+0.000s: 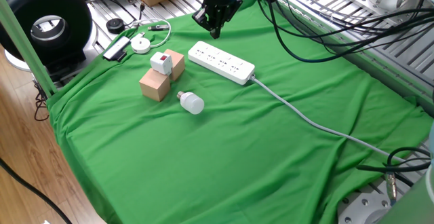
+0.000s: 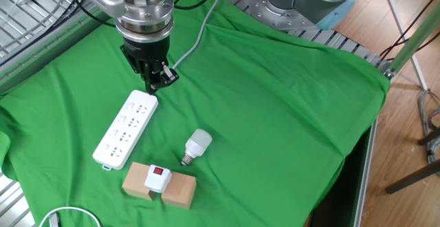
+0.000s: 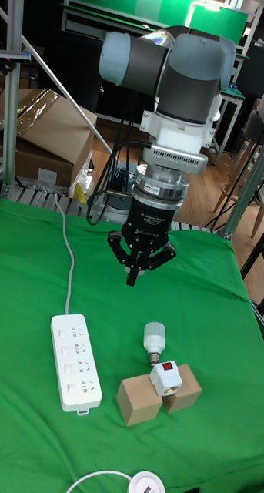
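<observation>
My gripper (image 3: 132, 278) hangs above the green cloth with its fingertips together and nothing visible between them. In the second exterior view the gripper (image 2: 151, 88) appears over the cable end of the white power strip (image 2: 126, 129); it is held above the table. A white light bulb (image 1: 192, 102) with a metal screw base lies on the cloth. Beside it, a white socket adapter (image 2: 158, 179) with a red switch rests across two light-brown blocks. One block (image 3: 139, 400) is under its left side, the other block (image 3: 183, 387) under its right in the third view.
A grey cable (image 1: 305, 119) runs from the power strip across the cloth. At one table edge lie a round white device (image 1: 140, 45) with a cord and a small white plug bar (image 1: 116, 48). Black cables (image 1: 339, 54) loop above the far side. Much of the cloth is bare.
</observation>
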